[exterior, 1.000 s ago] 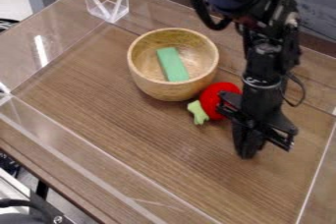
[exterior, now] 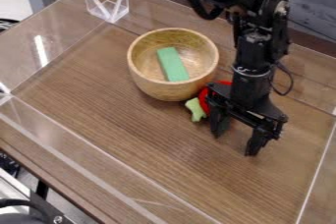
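My black gripper (exterior: 239, 122) is low over the wooden table (exterior: 118, 149), its fingers open and partly around a red object (exterior: 207, 96) with a pale green top (exterior: 196, 110), which is mostly hidden behind them. Whether the fingers touch it I cannot tell. Just to the left and behind is a light wooden bowl (exterior: 157, 83) with a green block (exterior: 172, 65) inside.
A clear plastic item (exterior: 108, 4) stands at the back left. The table's front and left are clear. Its left edge runs along the lower left, with cables beyond it, and a grey wall is at the back right.
The gripper has moved left and back over the past second, closing in on the red object, which is now more hidden. The bowl and green block look unmoved.
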